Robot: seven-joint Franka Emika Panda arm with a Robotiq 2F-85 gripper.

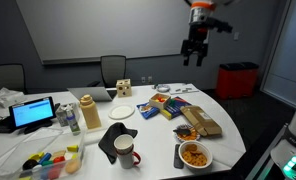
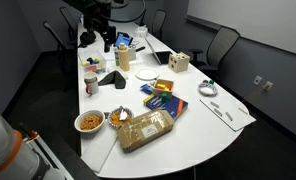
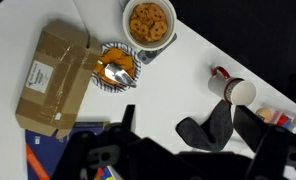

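My gripper (image 1: 192,61) hangs high over the table, its two fingers spread apart with nothing between them. In the wrist view the dark fingers (image 3: 127,117) stand at either side above white table with the black cloth lying between them. A white bowl of pretzel-like snacks (image 3: 149,22) is at the top there. Below it sits a patterned bowl of orange food (image 3: 115,66) with a spoon in it. The cardboard box (image 3: 56,78) lies left of that bowl. Right of the bowls are a red-and-white mug (image 3: 231,88) and a crumpled black cloth (image 3: 206,129).
A clear bin (image 1: 50,165) with colourful items stands at the table's near left. Farther back are a tan bottle (image 1: 90,112), a white plate (image 1: 122,112), a small wooden tray (image 2: 163,87) of colourful blocks and a wooden block (image 2: 180,61). A white tray and some thin utensils lie right of the box in exterior view 2.
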